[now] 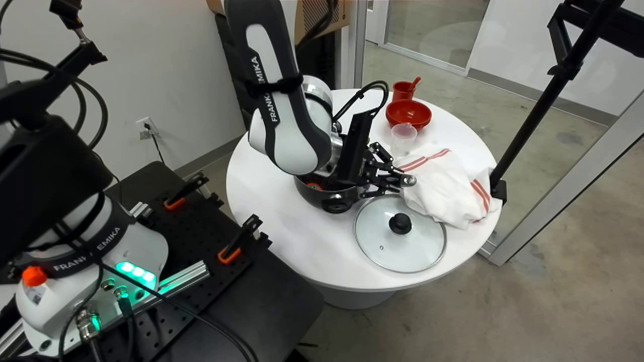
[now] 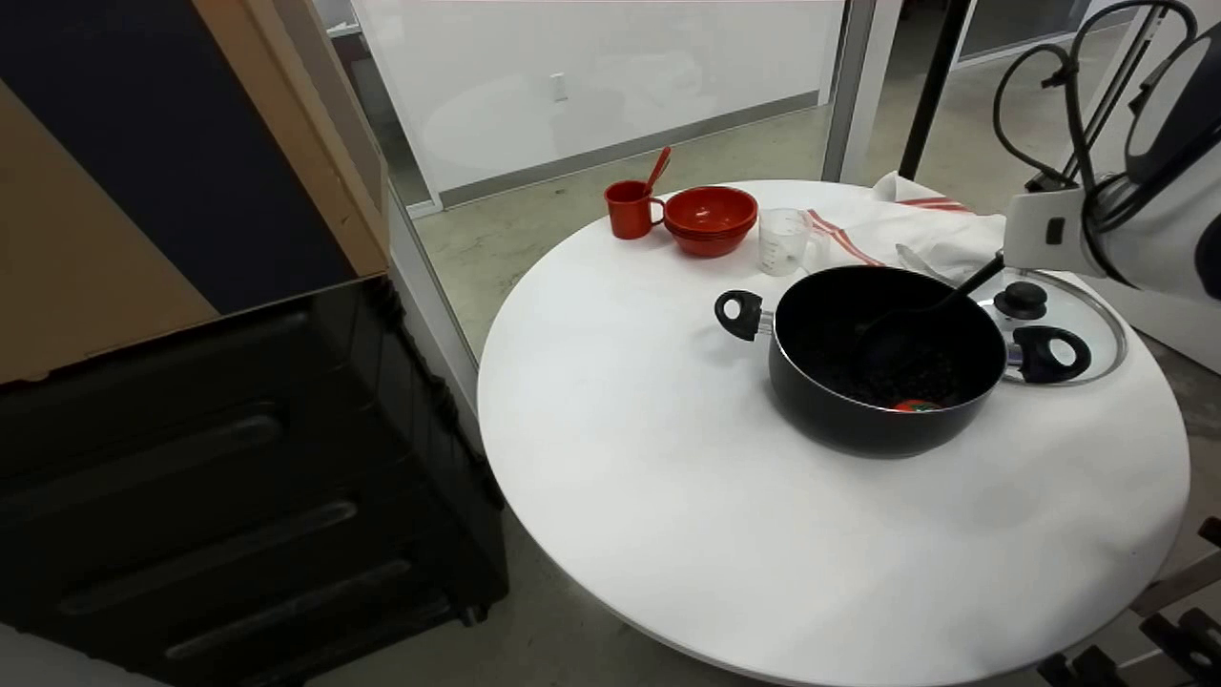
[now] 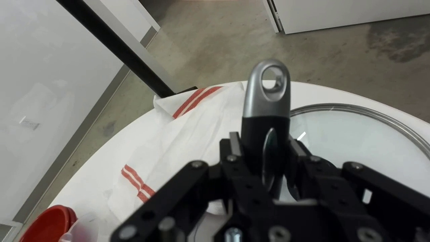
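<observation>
In the wrist view my gripper is shut on the black handle [image 3: 266, 129] of a utensil, whose silver end has a hole in it. Exterior view 2 shows the utensil's black shaft [image 2: 981, 275] slanting down over the rim into a black pot [image 2: 853, 426] on the round table. Its dark head lies inside the pot, hard to make out against the dark contents. Something red [image 2: 916, 405] sits in the pot near the rim. From exterior view 1, my gripper [image 1: 392, 175] is over the pot's right side, close to the glass lid [image 1: 386, 250].
A white towel with red stripes [image 1: 447, 190] lies beside the lid. Behind it stand a clear measuring cup [image 2: 783, 242], stacked red bowls [image 2: 710, 223] and a red mug [image 2: 629, 212] with a red utensil. The table's near-left part is bare in exterior view 2.
</observation>
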